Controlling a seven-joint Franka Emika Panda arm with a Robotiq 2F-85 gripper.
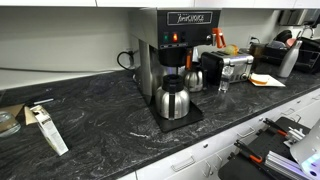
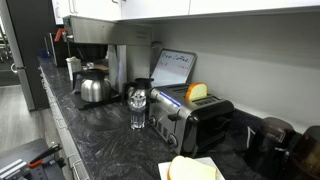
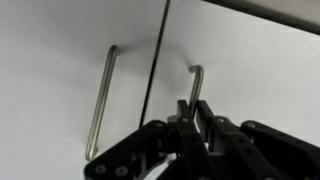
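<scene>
In the wrist view, my gripper is shut on a metal cabinet handle, whose upper end sticks out past the fingertips. The lower part of that handle is hidden by the fingers. To its left, across a dark vertical gap between two white doors, a second bar handle stands apart from my gripper. Both doors appear closed against each other. Exterior view 1 has only parts of the arm at the lower right corner, and its fingertips cannot be made out there.
Above the cabinets runs a dark countertop. On it stand a coffee maker with a steel carafe, a toaster with bread in it, a clear bottle and a small carton. More bread lies near the toaster.
</scene>
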